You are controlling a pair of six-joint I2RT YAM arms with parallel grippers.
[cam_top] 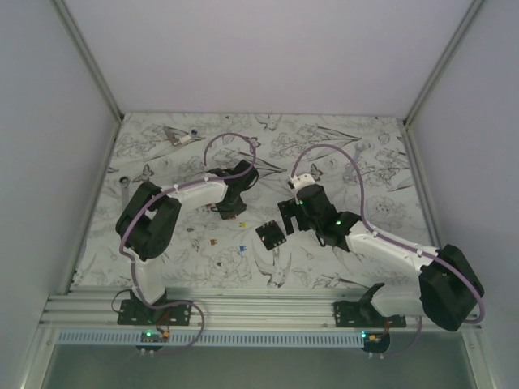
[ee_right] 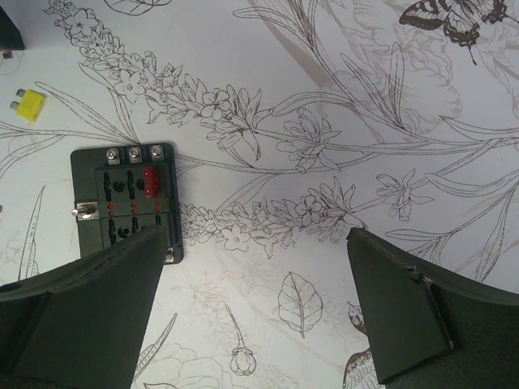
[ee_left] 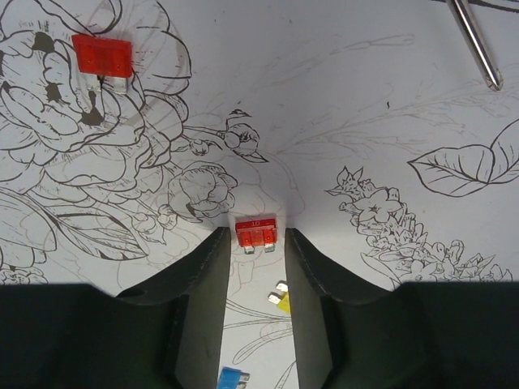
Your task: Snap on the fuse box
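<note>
My left gripper is lowered to the paper, its fingers part open on either side of a small red fuse [ee_left: 256, 229]; whether they touch it I cannot tell. A larger red fuse [ee_left: 102, 54] lies at the upper left of the left wrist view, a yellow fuse [ee_left: 284, 301] and a blue one [ee_left: 229, 378] below. The black fuse box [ee_right: 122, 188] has one red fuse [ee_right: 150, 181] in it, near its upper right. My right gripper stands open beside the box's right side, nothing between its fingers.
A metal rod [ee_left: 478, 49] lies at the upper right of the left wrist view. In the top view, small tools [cam_top: 178, 138] lie at the back left. The white patterned paper is largely clear at the back and right.
</note>
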